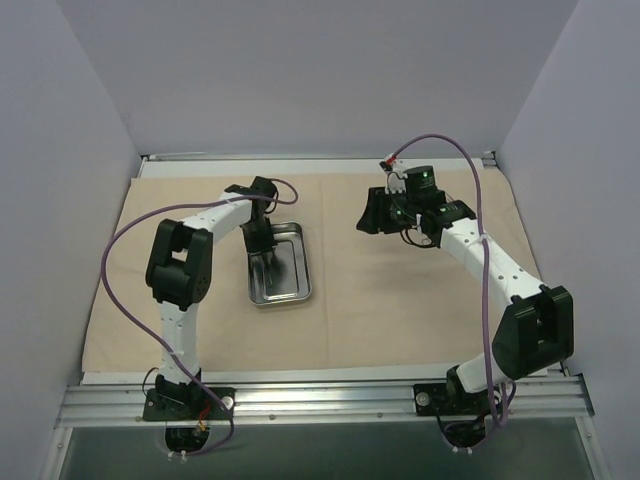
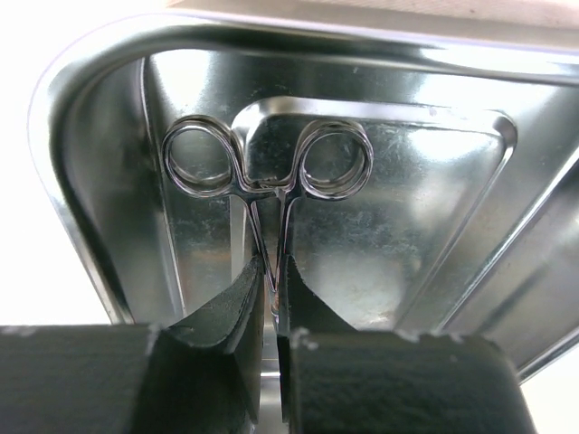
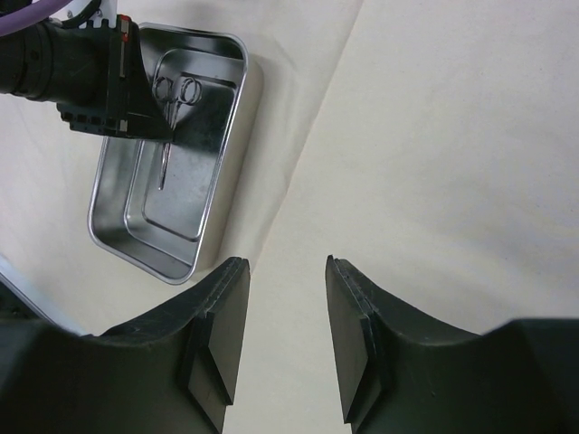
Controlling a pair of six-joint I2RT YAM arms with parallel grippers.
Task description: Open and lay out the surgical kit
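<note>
A slim pair of metal scissors or a clamp lies in the steel tray, its two finger rings towards the tray's end wall in the left wrist view. My left gripper reaches down into the tray just below those rings. Its fingers are drawn close together, one on each side of the instrument's shanks; whether both press on the metal cannot be made out. In the right wrist view the thin blades extend beyond the left fingertips over the tray floor. My right gripper hangs open and empty, right of the tray.
Pale cloth covers the table, with wide free room to the right of the tray. The tray has raised walls around the left fingers. Purple cables loop over both arms.
</note>
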